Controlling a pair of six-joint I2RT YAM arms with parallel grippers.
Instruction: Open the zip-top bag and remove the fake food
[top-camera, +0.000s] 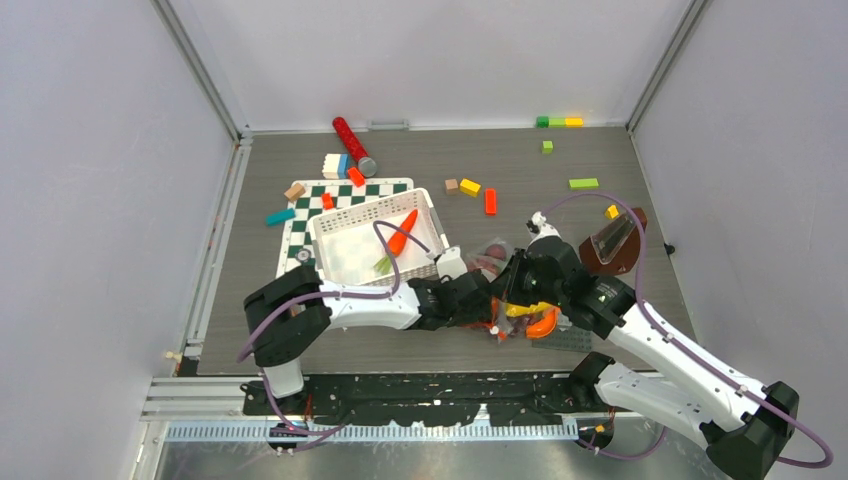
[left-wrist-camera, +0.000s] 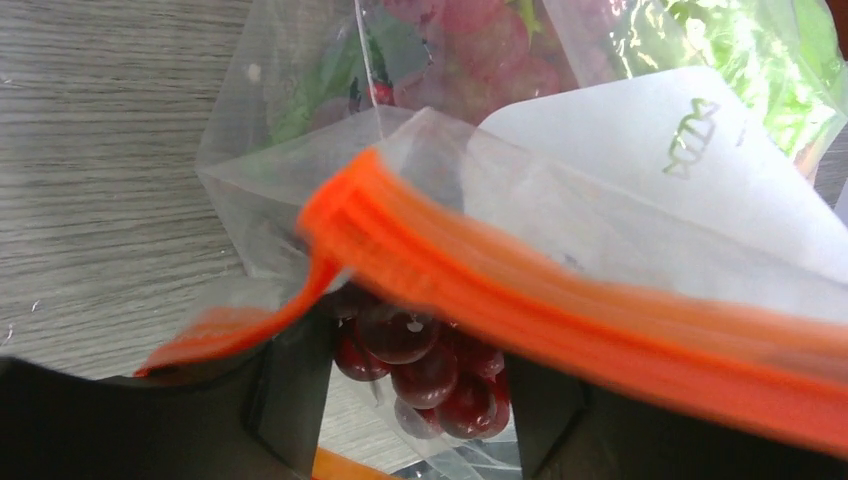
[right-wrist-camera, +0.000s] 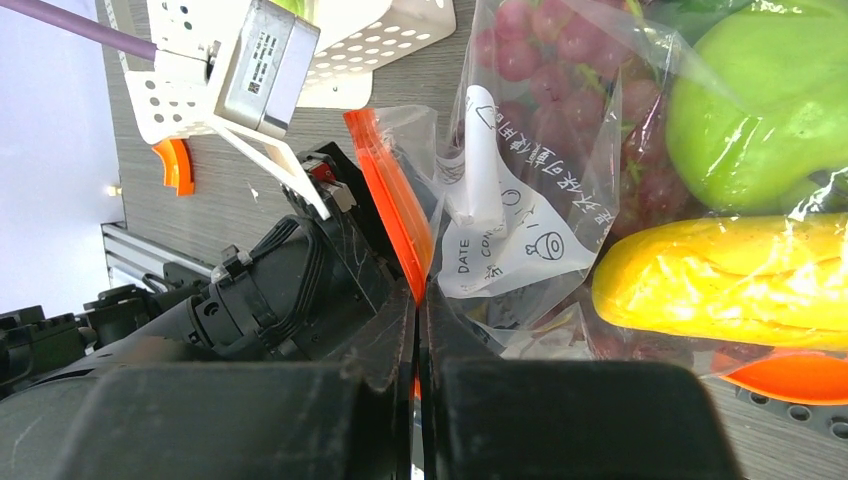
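Observation:
The clear zip top bag (right-wrist-camera: 600, 240) lies with its mouth toward my left arm, edged by an orange zip strip (left-wrist-camera: 560, 310). Shut on this strip is my right gripper. Inside the bag show red grapes (right-wrist-camera: 560, 90), a green pepper-like piece (right-wrist-camera: 760, 100) and a yellow corn-shaped piece (right-wrist-camera: 710, 285). My left gripper is part open at the bag's mouth, the strip crossing over its fingers. Dark red grapes (left-wrist-camera: 425, 375) appear between those fingers; whether they touch cannot be told. In the top view both grippers' tips are hidden.
A white basket (top-camera: 322, 245) holding a toy carrot (top-camera: 403, 236) stands left of the bag on a checkered board (top-camera: 297, 235). Coloured blocks, among them a red one (top-camera: 490, 201), are scattered behind. A brown-based clear container (top-camera: 612, 242) sits at the right. The front left table is bare except for an orange curved piece.

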